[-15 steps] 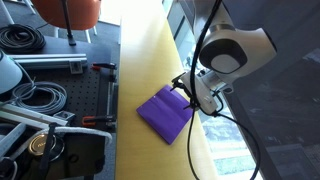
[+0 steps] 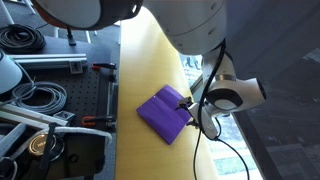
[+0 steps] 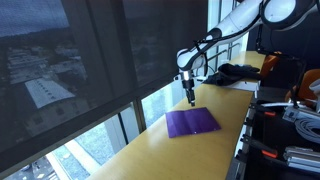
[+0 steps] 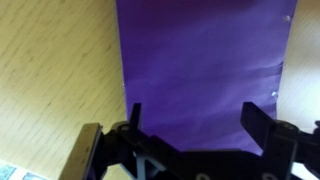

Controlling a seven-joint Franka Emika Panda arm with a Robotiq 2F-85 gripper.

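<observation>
A purple cloth (image 2: 162, 115) lies flat as a rough square on the wooden table, also plain in the second exterior view (image 3: 192, 123). From above it, my gripper faces down with its fingers wide apart and nothing between them. One black finger (image 4: 256, 122) appears over the cloth's right part, the other near its left edge. In the first exterior view the gripper (image 2: 188, 108) is small and dark over the cloth's right corner. Whether the fingertips touch the cloth, I cannot tell.
Bare table (image 3: 140, 155) surrounds the cloth. A dark cart (image 2: 88, 95) with coiled cables (image 2: 40, 97) stands along one side of the table. Windows and a dark blind (image 3: 60, 80) line the other side.
In the first exterior view, the arm has swung lower and its upper link now crosses the top of the picture. My gripper has shifted slightly down over the cloth, which looks unmoved.
</observation>
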